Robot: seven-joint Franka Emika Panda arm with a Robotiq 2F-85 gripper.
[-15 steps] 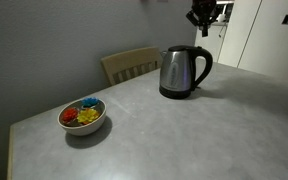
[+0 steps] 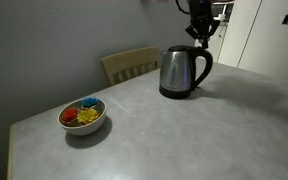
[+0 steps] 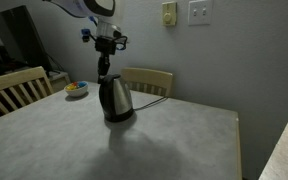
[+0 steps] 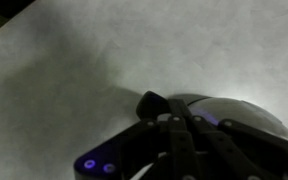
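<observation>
A silver and black kettle (image 2: 179, 72) stands upright on the table, its black handle (image 2: 205, 65) toward the right in exterior view 1. My gripper (image 2: 203, 43) points down just above the handle's top, its fingers close together with nothing visible between them. From the other side, exterior view 2 has the gripper (image 3: 103, 72) at the top of the kettle (image 3: 118, 100); whether it touches is hard to tell. In the wrist view, the dark gripper covers much of the kettle (image 4: 249, 112), whose silver curve shows at the lower right.
A white bowl (image 2: 85, 128) with red, yellow and blue things in it sits at the left of the table. Wooden chairs (image 2: 130, 65) (image 3: 19, 88) stand at the table's edges. A cord (image 3: 152, 102) runs beside the kettle. The table's front is clear.
My gripper has come down from above the kettle to the level of its handle's top. The kettle and bowl have stayed in place.
</observation>
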